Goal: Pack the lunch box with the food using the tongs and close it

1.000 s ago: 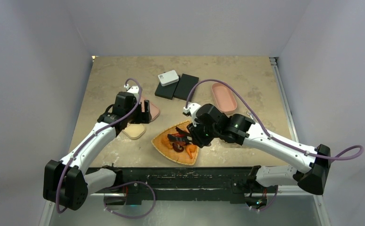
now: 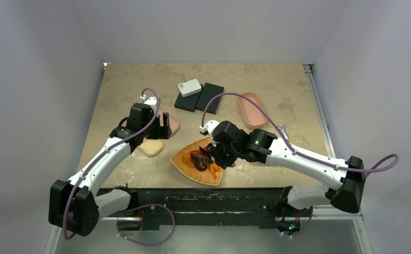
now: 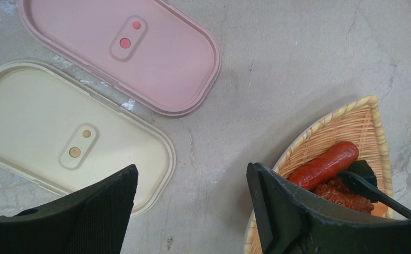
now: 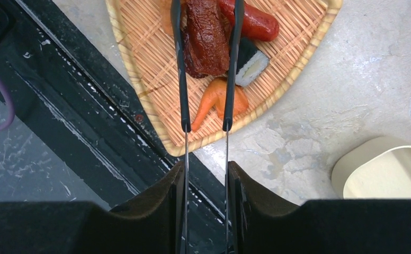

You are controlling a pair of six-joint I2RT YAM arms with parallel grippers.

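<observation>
In the right wrist view, my right gripper has its fingers around a pair of metal tongs (image 4: 185, 79) with black tips. The tips straddle a glazed brown meat piece (image 4: 207, 39); whether they press on it I cannot tell. A woven basket (image 4: 132, 63) below also holds a red sausage (image 4: 261, 24), a sushi roll (image 4: 252, 69) and an orange shrimp-like piece (image 4: 214, 100). My left gripper hangs open and empty beside the cream lid (image 3: 39, 124) and pink lid (image 3: 166, 69). A pink box (image 2: 252, 110) stands at the back right.
A cream box (image 4: 346, 169) is partly visible beside the basket. Two dark slabs (image 2: 210, 98) and a small white box (image 2: 189, 87) lie at the back. The front table edge (image 2: 203, 188) runs close to the basket. Open table lies at the back left.
My right gripper has shifted slightly left over the basket, carrying the tongs with it. The left arm has stayed still.
</observation>
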